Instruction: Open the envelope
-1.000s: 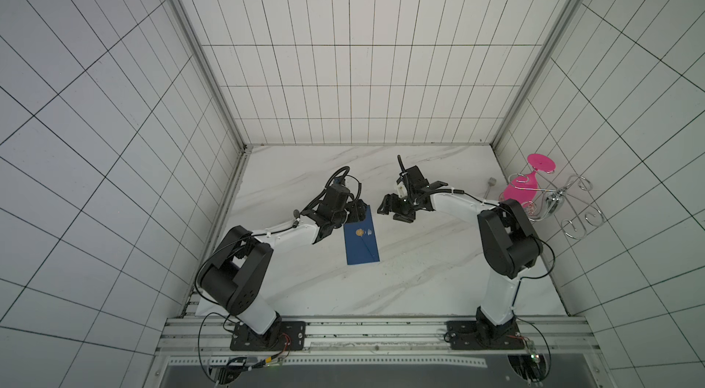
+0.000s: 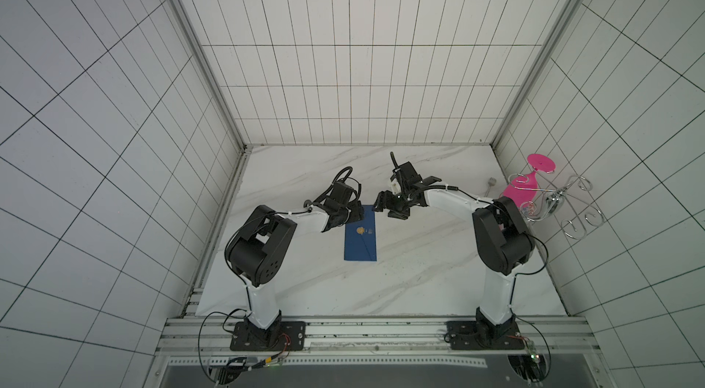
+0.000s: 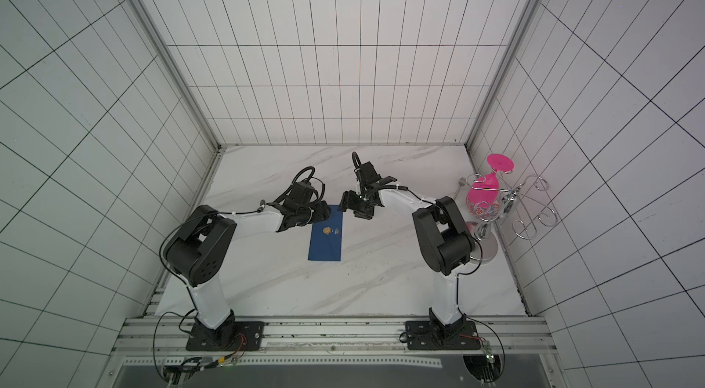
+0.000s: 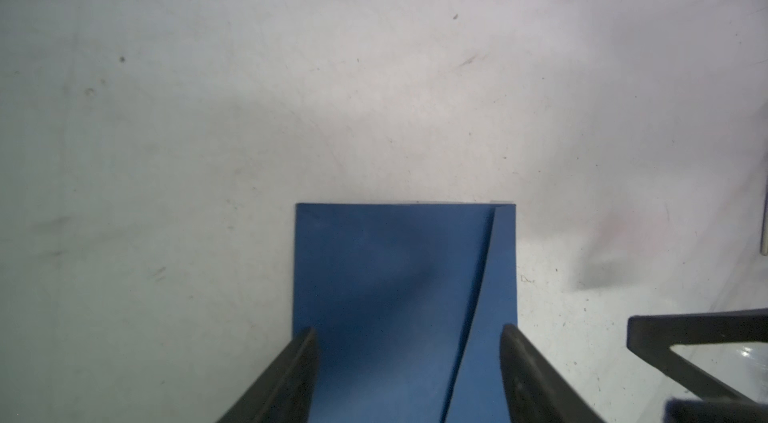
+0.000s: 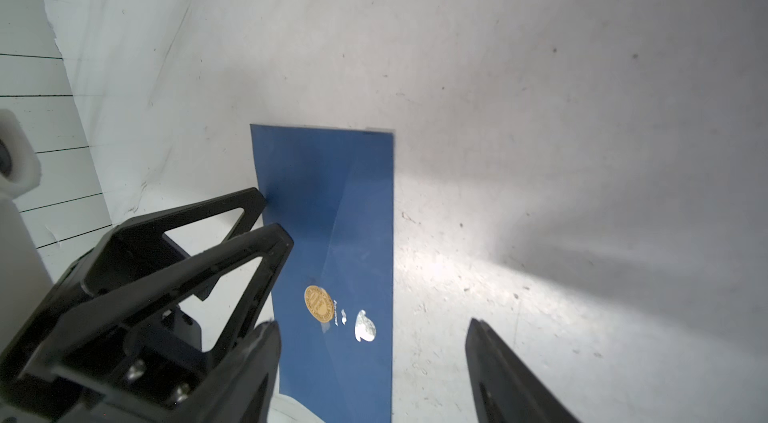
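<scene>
A blue envelope (image 2: pixel 360 245) lies flat on the white marble table, with a gold seal (image 5: pixel 318 303) and small white patches on it. My left gripper hangs over its far end, fingers apart, with envelope visible between them. My right gripper is just right of the envelope's far part, fingers apart over the envelope's edge and bare table. Nothing shows held by either gripper.
At the right side stands a chrome wire rack (image 2: pixel 554 200) with pink items (image 2: pixel 540 163). Tiled walls enclose the table on three sides. The table (image 2: pixel 293 167) is clear around the envelope.
My left arm has shifted rightward and its elbow has risen. My right gripper has moved slightly left, toward the envelope. The envelope has straightened slightly.
</scene>
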